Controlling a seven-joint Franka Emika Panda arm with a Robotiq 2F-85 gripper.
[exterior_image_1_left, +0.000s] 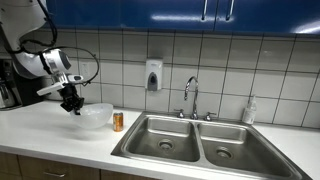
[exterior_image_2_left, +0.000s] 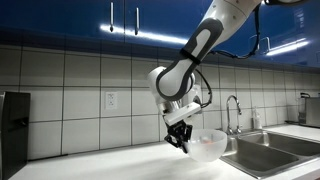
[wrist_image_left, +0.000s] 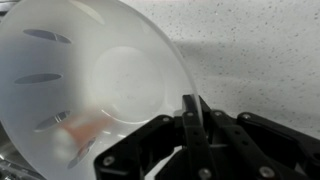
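A translucent white bowl, with slots in its side, is held above or at the white counter left of the sink; whether it touches the counter I cannot tell. My gripper is shut on its rim, seen from above in the wrist view. In exterior view 2 the bowl hangs from the gripper beside the sink. An orange can stands just right of the bowl in exterior view 1. Through the bowl's wall in the wrist view shows a blurred orange shape.
A double steel sink with a faucet lies to the right. A soap bottle stands behind it, and a dispenser hangs on the tiled wall. Counter to the left is clear.
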